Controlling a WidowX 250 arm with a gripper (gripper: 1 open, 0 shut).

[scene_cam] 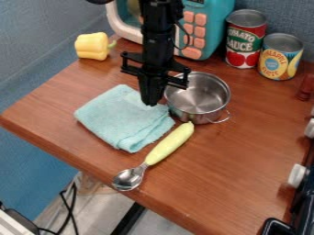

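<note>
My black gripper (152, 90) hangs over the back part of the light blue cloth (117, 117), at the left rim of the steel pot (205, 97). Its lower end partly hides both, and I cannot tell whether it is open or shut. In front of them lies a spoon with a pale yellow handle (168, 144) and a steel bowl end (128, 177), pointing toward the near left.
A yellow plastic object (92, 46) lies back left. A teal toy microwave (201, 29), a red can (244, 41) and a yellow can (281, 58) stand behind. A dark appliance (295, 209) lines the right edge. The left tabletop (55, 115) is otherwise clear.
</note>
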